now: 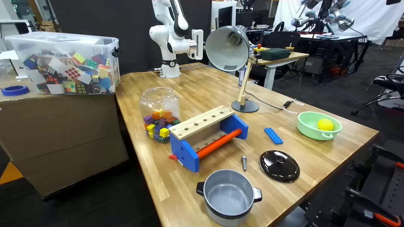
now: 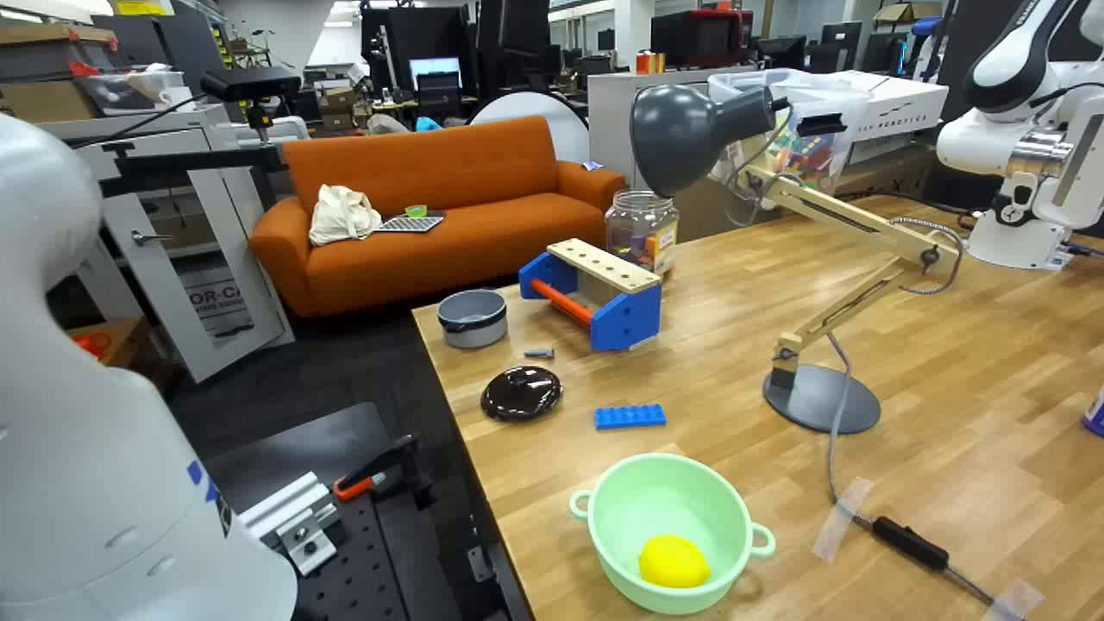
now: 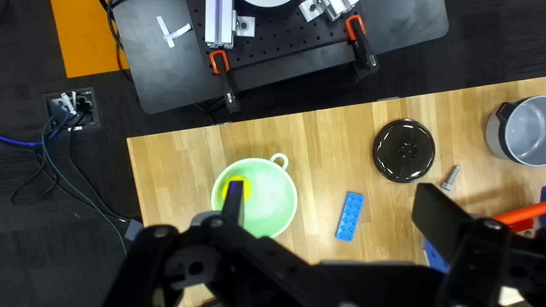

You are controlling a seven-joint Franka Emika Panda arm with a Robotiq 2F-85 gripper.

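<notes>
High above the table, my gripper stands open in the wrist view, its two black fingers wide apart and nothing between them. Far below lies a blue toy brick [image 3: 350, 217], flat on the wood. A light green bowl [image 2: 662, 471] with two handles holds a yellow lemon-like object [image 2: 673, 561]. The grey pot [image 1: 228, 189] is uncovered and empty. Its black lid-like disc [image 1: 279, 165] rests on the table beside a small grey bolt [image 1: 244, 162]. A blue toy bench [image 1: 206, 136] with a wooden top and red bar stands behind the pot.
A clear jar [image 1: 159, 109] of coloured blocks stands against the bench. The desk lamp [image 2: 823, 398] rises from the table, its cable taped down. A second white arm [image 1: 170, 41] is at the far end. Bare wood lies around the blue brick.
</notes>
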